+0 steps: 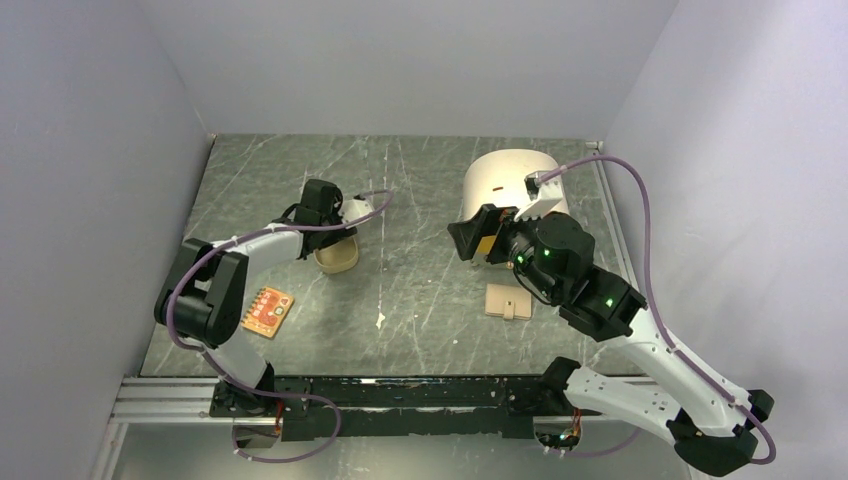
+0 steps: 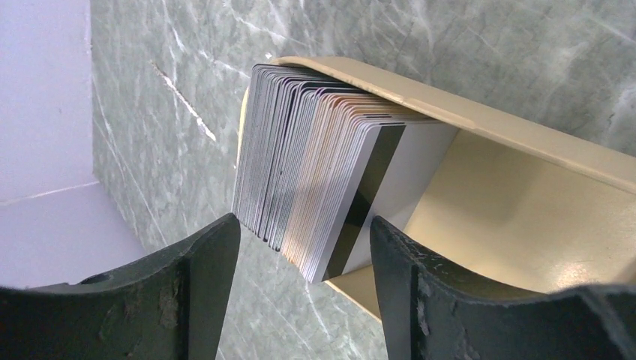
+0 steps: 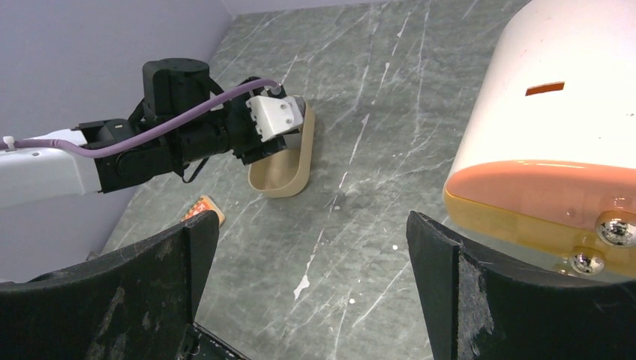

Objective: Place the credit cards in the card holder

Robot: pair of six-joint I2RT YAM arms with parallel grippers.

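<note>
A thick row of credit cards stands leaning in one end of a tan oval box; the last card is pale with a dark stripe. My left gripper reaches down at this box, part open, one fingertip on either side of the row's lower end. Whether either finger touches the cards is hard to tell. In the top view the beige card holder lies closed, its small strap toward the front. Behind and above it my right gripper hangs open and empty.
A cream rounded box with an orange front stands at the back right, close by the right gripper. An orange spiral notebook lies at the front left. The grey table's middle is bare.
</note>
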